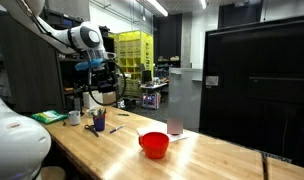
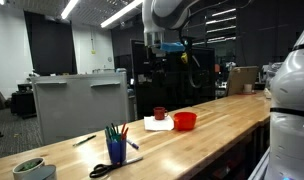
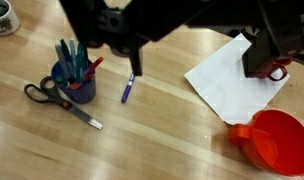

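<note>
My gripper hangs high above the table, its dark fingers wide apart with no object visible between them. In the wrist view, a bright red bowl-like vessel with a handle [image 3: 277, 140] lies at the lower right. Just above it is a white sheet of paper [image 3: 224, 82]. A dark red mug [image 3: 276, 72] stands by the sheet, partly hidden by a finger; exterior view 2 shows the mug [image 2: 159, 113] whole. To the left, a dark blue cup [image 3: 84, 92] holds several pens and pencils. Scissors [image 3: 62, 102] lie beside it, and a blue marker [image 3: 127, 88] lies alone.
A round grey-green container [image 2: 30, 169] stands near the pencil cup. Exterior view 1 also has a white mug [image 1: 75, 117] and a green item [image 1: 49, 116] at the table's left end. Bare wood [image 1: 222, 157] stretches to the right of the red vessel.
</note>
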